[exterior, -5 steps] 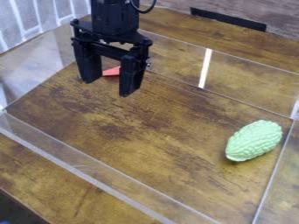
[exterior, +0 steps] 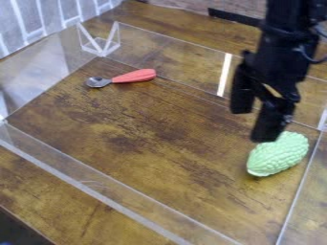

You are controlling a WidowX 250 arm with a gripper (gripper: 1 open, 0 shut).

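My black gripper (exterior: pixel 255 117) hangs at the right of the camera view, blurred, open with nothing seen between its fingers, just above and left of a pale green, bumpy oblong object (exterior: pixel 276 156). A spoon with a red handle (exterior: pixel 134 76) and a metal bowl end lies on the wooden table at the upper left.
Clear plastic walls (exterior: pixel 102 204) border the work area on the wooden table (exterior: pixel 141 134). A white strip (exterior: pixel 225 75) runs near the back. White railings stand at the top left. The middle of the area is bare.
My gripper has swept right from over the spoon to near the green object, leaving the spoon uncovered. The spoon and green object appear unmoved.
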